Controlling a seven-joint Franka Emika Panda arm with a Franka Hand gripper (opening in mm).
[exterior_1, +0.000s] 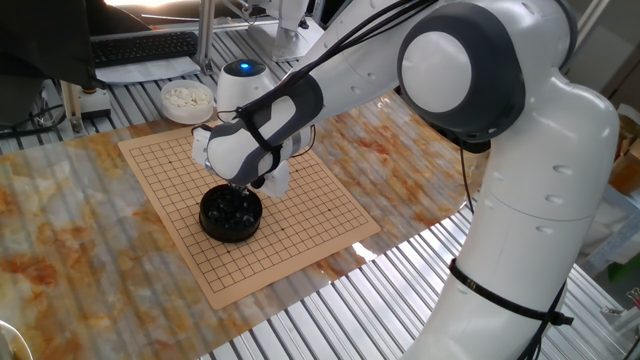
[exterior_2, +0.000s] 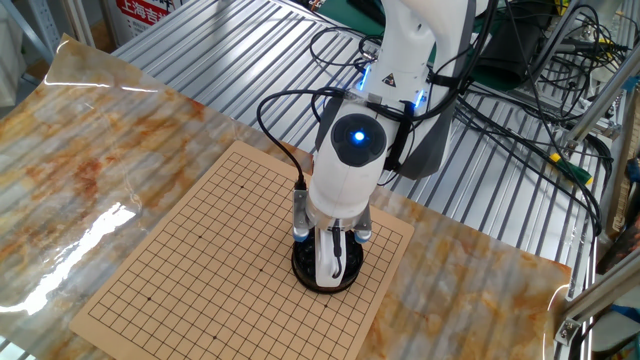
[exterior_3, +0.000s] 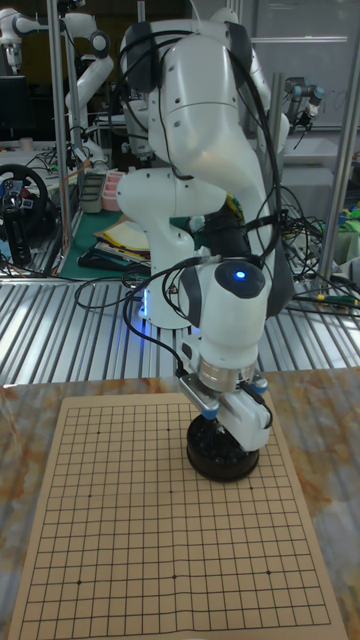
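Observation:
A round black bowl (exterior_1: 231, 225) full of black stones stands on the tan grid board (exterior_1: 290, 215). In the second exterior view the bowl (exterior_2: 345, 281) is partly covered by the hand. My gripper (exterior_1: 240, 188) points down at the bowl, its tips at or just inside the rim. From the front, the gripper (exterior_3: 224, 429) hangs over the bowl (exterior_3: 220, 466), and its white housing hides part of the opening. The fingertips are too small and dark against the stones to show whether they are apart or together, or whether a stone is between them.
A white bowl of white stones (exterior_1: 188, 99) stands beyond the board's far edge. A keyboard (exterior_1: 145, 48) lies farther back. The rest of the board is bare, and the marbled table covering (exterior_1: 70, 230) around it is clear.

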